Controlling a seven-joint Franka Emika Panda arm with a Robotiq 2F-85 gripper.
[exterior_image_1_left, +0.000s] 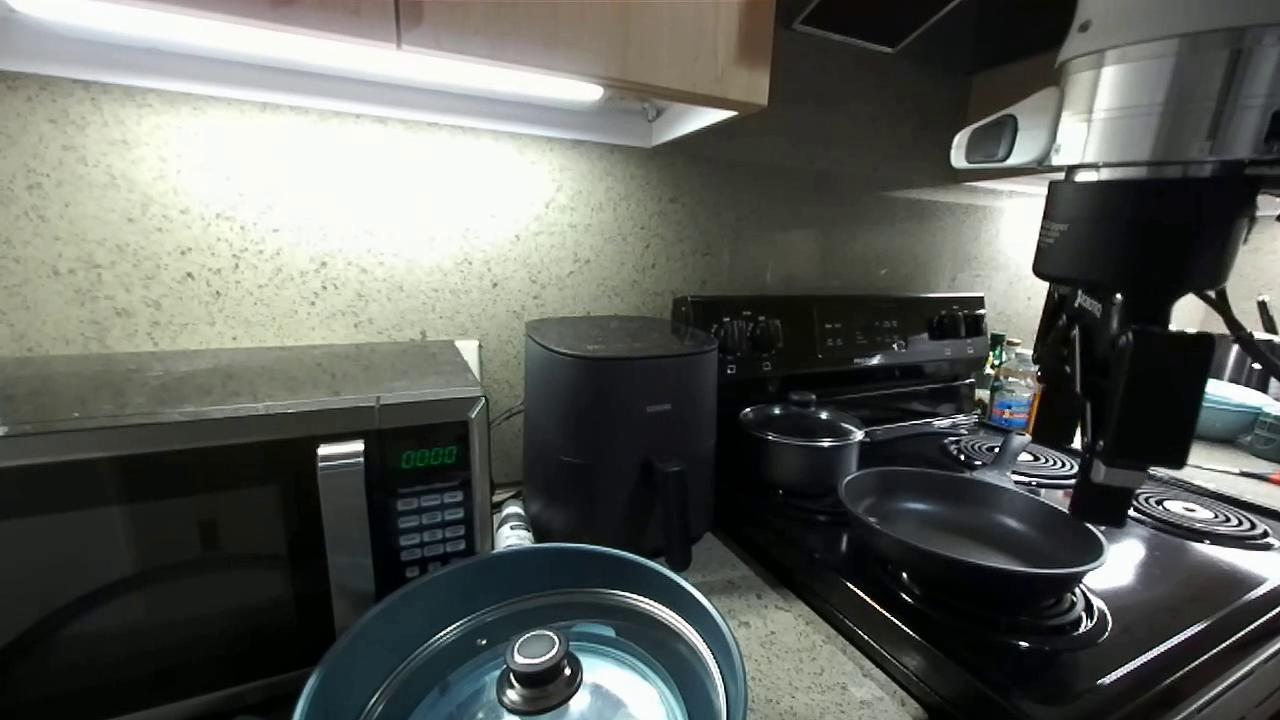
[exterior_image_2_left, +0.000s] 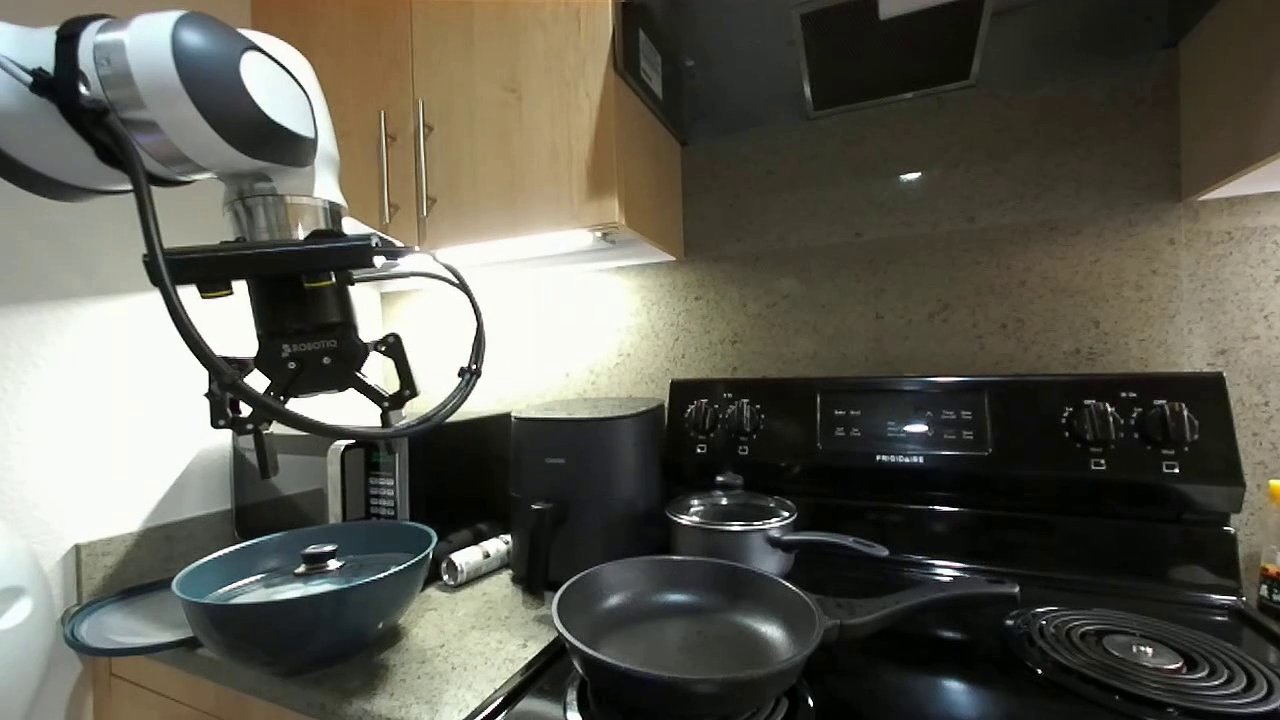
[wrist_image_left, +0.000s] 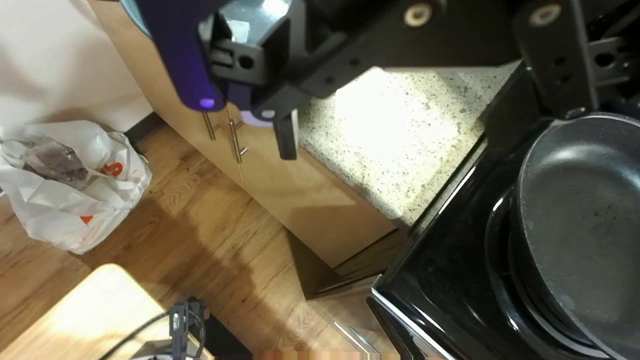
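Observation:
My gripper hangs in the air with its fingers spread wide and nothing between them. In the second exterior view it appears above the teal pan, in which a glass lid with a black knob rests. A black frying pan sits empty on the front left burner, its handle pointing right. Behind it stands a small grey pot with a glass lid. From the wrist, the gripper is over the speckled counter, and the frying pan shows at right.
A black air fryer stands between the microwave and the stove. A can lies on the counter beside the fryer. Cabinets hang overhead. On the floor sits a white plastic bag. The right rear burner is bare.

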